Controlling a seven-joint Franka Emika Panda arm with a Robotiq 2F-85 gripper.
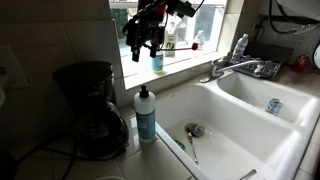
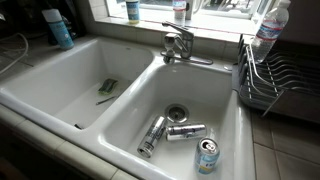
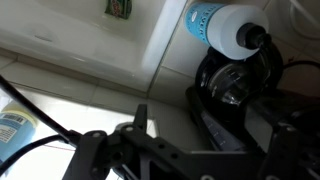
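High above the counter beside the window, my gripper (image 1: 137,52) hangs open with nothing between its fingers. In the wrist view the gripper fills the bottom edge, dark and partly in shadow. Below it on the counter, a white and blue bottle with a dark cap (image 1: 145,117) stands upright at the sink's left edge. That bottle (image 3: 225,25) appears top right in the wrist view, apart from the fingers. A black coffee maker (image 1: 93,105) is just left of it. Another blue-labelled bottle (image 1: 157,60) rests on the windowsill.
The white double sink (image 2: 110,52) has a green sponge (image 2: 108,86) in its left basin. Several cans, one a silver and blue can (image 2: 207,155), lie or stand in the right basin. A dish rack (image 2: 275,75) holding a clear water bottle (image 2: 269,30) borders it.
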